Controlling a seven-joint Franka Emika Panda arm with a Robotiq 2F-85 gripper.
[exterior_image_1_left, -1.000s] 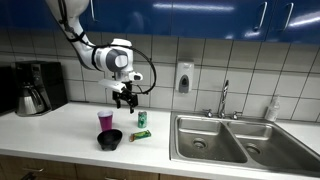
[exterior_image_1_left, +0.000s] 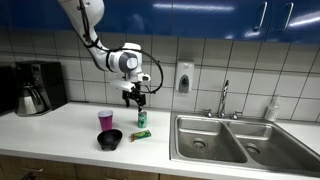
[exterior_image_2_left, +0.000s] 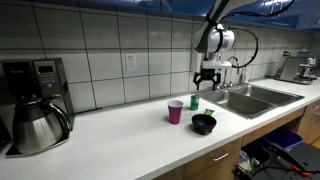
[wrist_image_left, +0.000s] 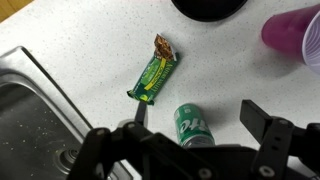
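My gripper (exterior_image_1_left: 134, 101) hangs open above the counter. In the wrist view a green can or bottle (wrist_image_left: 192, 126) appears in the gap between the two spread fingers, below them. It stands upright on the counter, apart from the gripper, in exterior view 1. A green wrapped bar (wrist_image_left: 155, 70) lies flat near the sink. To the side are a purple cup (exterior_image_1_left: 105, 119) and a black bowl (exterior_image_1_left: 110, 139), the bowl closer to the front edge. Nothing sits in the grip.
A double steel sink (exterior_image_1_left: 236, 140) with a faucet (exterior_image_1_left: 223, 100) takes up the right of the counter. Behind runs a tiled wall with a dispenser (exterior_image_1_left: 184, 77). A coffee maker (exterior_image_2_left: 41, 108) stands at the far end. Bare white counter lies between it and the cup.
The gripper has moved to the right, from above the cup's side toward the green can. The objects on the counter look unmoved.
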